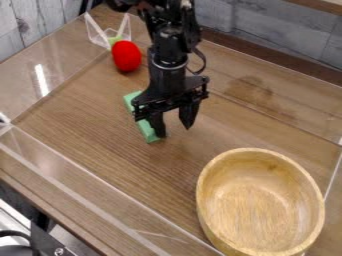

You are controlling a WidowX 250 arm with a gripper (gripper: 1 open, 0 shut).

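Note:
My black gripper [171, 120] hangs over the middle of the wooden table, its fingers pointing down around and beside a green object [144, 131] that lies on the table. The green object is partly hidden behind the gripper. Whether the fingers touch or hold it I cannot tell.
A red object [126, 56] and a white item with straps [107, 30] lie at the back left. A large beige bowl [261, 200] occupies the front right. The table's left and middle front are clear. A wall runs along the back.

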